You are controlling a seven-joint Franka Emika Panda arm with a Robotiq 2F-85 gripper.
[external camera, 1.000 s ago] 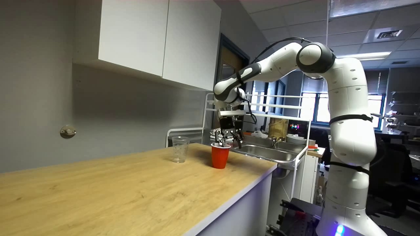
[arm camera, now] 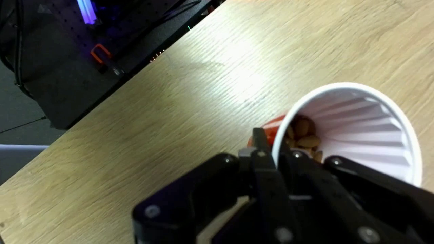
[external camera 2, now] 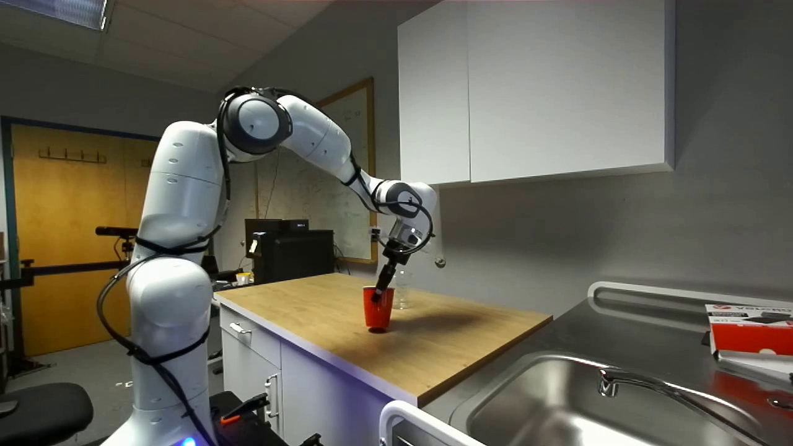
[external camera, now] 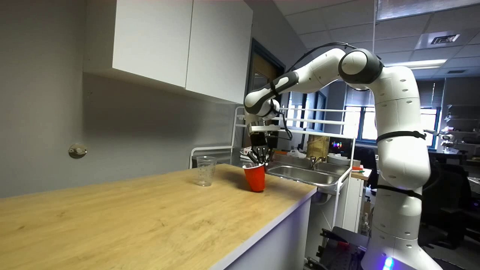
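A red cup (external camera: 256, 178) with a white inside leans on the wooden counter near its sink end. Several brown almonds (arm camera: 308, 141) lie in its bottom, as the wrist view shows. My gripper is shut on the cup's rim, one finger outside the wall and the other inside. From the second exterior view, the cup (external camera 2: 378, 311) is seen with the gripper (external camera 2: 377, 296) reaching down into its mouth. Part of the cup's near side is hidden behind the black fingers. A clear plastic cup (external camera: 205, 171) stands on the counter, nearer the wall.
A steel sink (external camera: 301, 174) lies past the counter's end, with a white rail frame (external camera: 237, 135) around it. White cabinets (external camera 2: 535, 96) hang above. The wooden counter (external camera: 112, 216) is bare over its long left stretch.
The gripper's fingers have come together on the cup's rim, where they stood apart before. The red cup has gone from upright to tilted and shifted slightly right in exterior view 1.
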